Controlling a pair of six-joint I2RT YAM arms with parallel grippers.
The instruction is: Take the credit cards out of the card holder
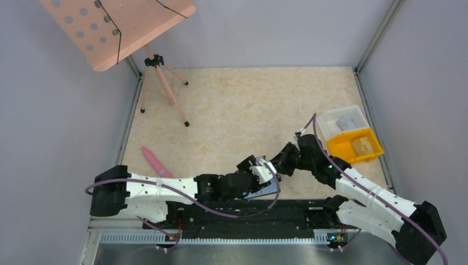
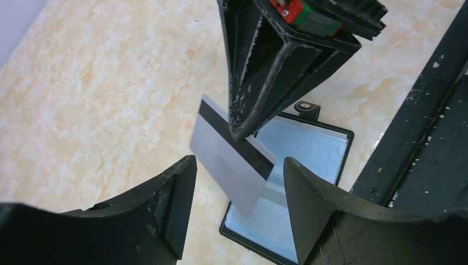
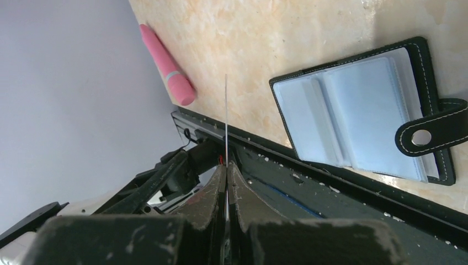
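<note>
Pinched edgewise by my right gripper, a pale card [image 2: 234, 165] with a black stripe hangs above the holder. From the right wrist view the card [image 3: 226, 110] shows only as a thin upright line. The open card holder [image 3: 364, 105], black-edged with clear sleeves and a snap strap [image 3: 433, 132], lies flat on the table. My left gripper is open, its two fingers on either side of the card's lower part in its wrist view; contact cannot be told. In the top view, the left arm hides the card and much of the holder [image 1: 264, 191].
A yellow bin [image 1: 341, 148] and a white bin [image 1: 329, 128] stand at the right. A pink pen-like object [image 1: 153, 158] lies at the left, and a tripod [image 1: 165, 88] stands at the back left. The middle and back of the table are otherwise clear.
</note>
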